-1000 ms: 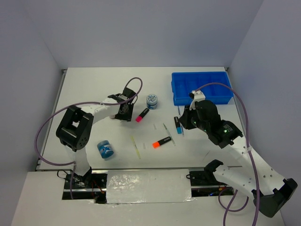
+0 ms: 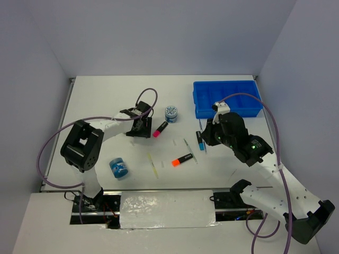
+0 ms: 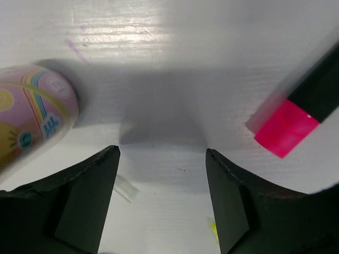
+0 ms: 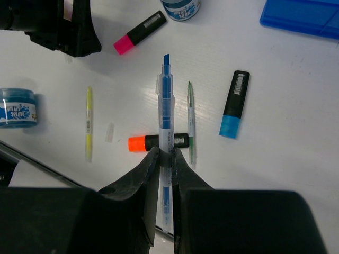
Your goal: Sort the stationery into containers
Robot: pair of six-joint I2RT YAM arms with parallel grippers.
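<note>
My left gripper is open low over the table, between a pastel printed item (image 3: pixel 37 111) and a pink highlighter (image 3: pixel 296 116). My right gripper is shut on a blue pen (image 4: pixel 166 95), held upright in the right wrist view. Below it lie an orange highlighter (image 2: pixel 183 160), a blue highlighter (image 2: pixel 199 141), a green pen (image 2: pixel 190 151) and a yellow pen (image 2: pixel 153 165). A jar (image 2: pixel 171 113) stands behind the pink highlighter; another jar (image 2: pixel 119 168) lies at the front left. A blue divided box (image 2: pixel 225 87) sits at the back right.
Small clear pieces (image 4: pixel 110 132) lie among the pens. The back left of the table (image 2: pixel 98 92) is clear, as is the front right. Both arms' cables loop above the table.
My left arm has shifted slightly down and to the left in the top view. The right arm shows no visible movement.
</note>
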